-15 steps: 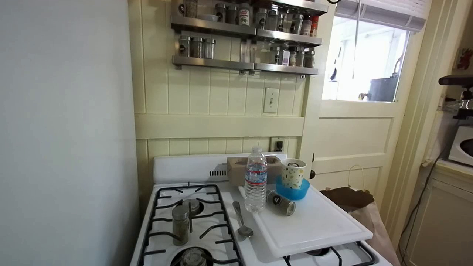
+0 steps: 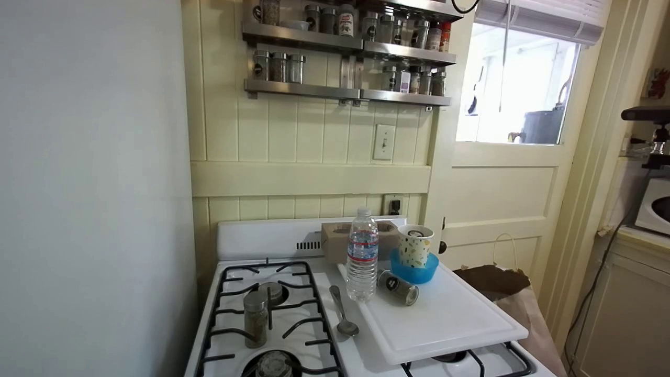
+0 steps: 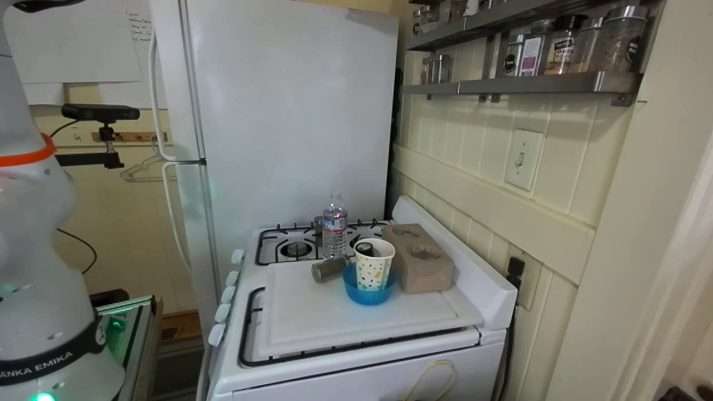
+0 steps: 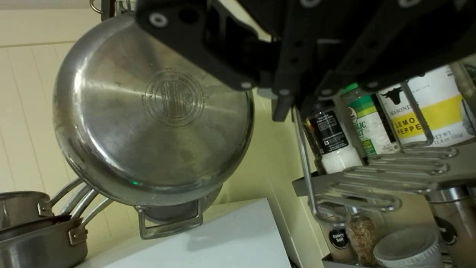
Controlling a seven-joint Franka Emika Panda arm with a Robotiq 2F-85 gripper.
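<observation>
In the wrist view my dark gripper is at the top, its fingers shut. A metal utensil with a zigzag wire head, like a potato masher [image 4: 379,185], extends from it in front of the spice shelves. The gripper's body hides the masher's handle and the exact grip. Neither exterior view shows the gripper; only the white arm [image 3: 33,254] is seen at the left in exterior view 2. On the stove are a water bottle [image 2: 362,261], a patterned cup [image 2: 414,246] in a blue bowl [image 2: 422,273], a jar on its side [image 2: 399,289] and a spoon [image 2: 343,317].
Spice shelves [image 4: 308,183] stand close behind the masher. A hanging steel pan [image 4: 156,111] fills the wrist view's left, with pots [image 4: 40,245] below. The fridge [image 3: 294,113] adjoins the stove. Bare room shows on the front of the white cutting board [image 2: 446,323].
At the top edge of exterior view 1, the black cable loop hangs slightly lower and further left. Everything on the stove stays where it was.
</observation>
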